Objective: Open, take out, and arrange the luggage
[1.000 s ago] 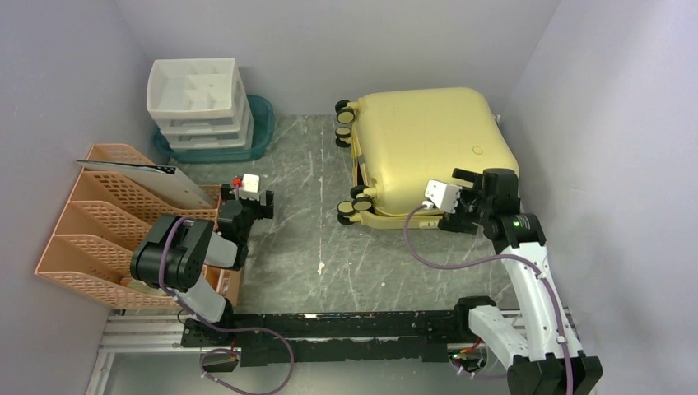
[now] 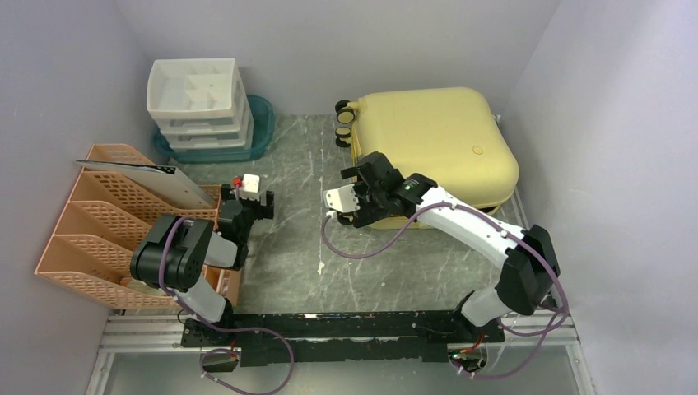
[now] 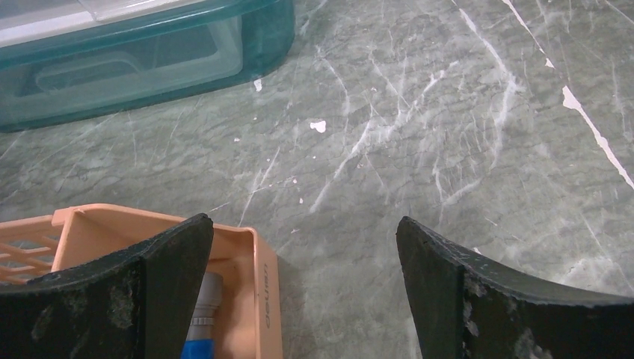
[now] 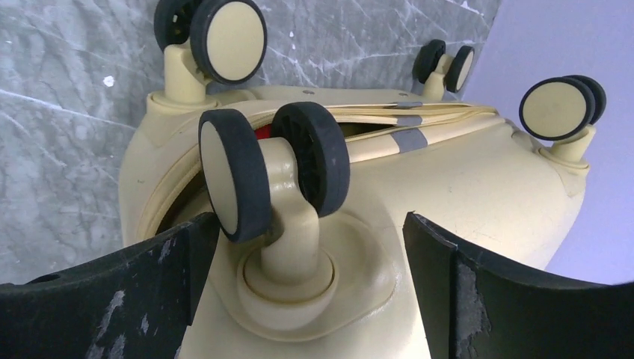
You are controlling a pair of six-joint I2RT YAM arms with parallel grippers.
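A yellow hard-shell suitcase (image 2: pixel 436 136) lies flat at the back right, its wheels toward the left. In the right wrist view its lid sits slightly ajar, with a dark gap and a bit of red along the seam; a double wheel (image 4: pixel 288 179) rises between the open fingers of my right gripper, which grips nothing. From above, that gripper hovers over the case's front left corner. My left gripper stands open and empty beside the orange organizer (image 3: pixel 265 299) at the left.
A white drawer unit (image 2: pixel 193 90) stands in a teal tub (image 2: pixel 262 123) at the back left. The orange organizer holds a large flat item (image 2: pixel 156 177) and a grey and blue object (image 3: pixel 202 314). Grey marble floor is clear in the middle.
My right arm has swung left and slightly back, from the suitcase's front right to above its front left wheels. The left arm and suitcase look unmoved.
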